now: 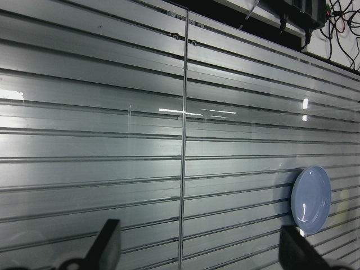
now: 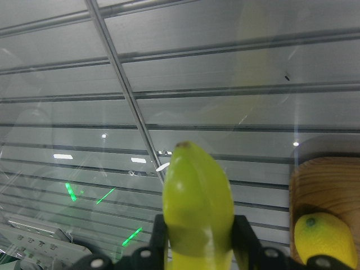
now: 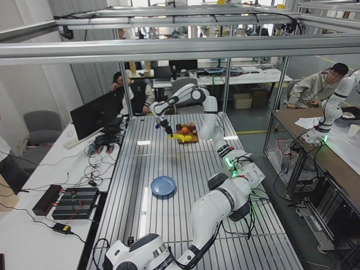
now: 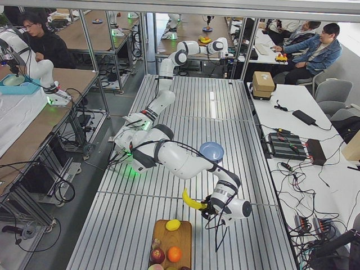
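Note:
A yellow banana (image 4: 193, 203) is held in my right gripper, shut around it above the slatted table, beside a wooden board (image 4: 161, 242) with a lemon (image 4: 172, 224), an orange (image 4: 174, 253) and several other fruits. A blue plate (image 1: 311, 199) lies empty on the table, right in the left wrist view. My left gripper is over bare slats, its dark fingers apart at the lower edge of that view with nothing visible between them.
The slatted table (image 4: 185, 101) has wide bare areas. A side desk (image 3: 34, 242) with power boxes, cables and a monitor (image 3: 95, 115) runs along one edge. An aluminium frame stands overhead.

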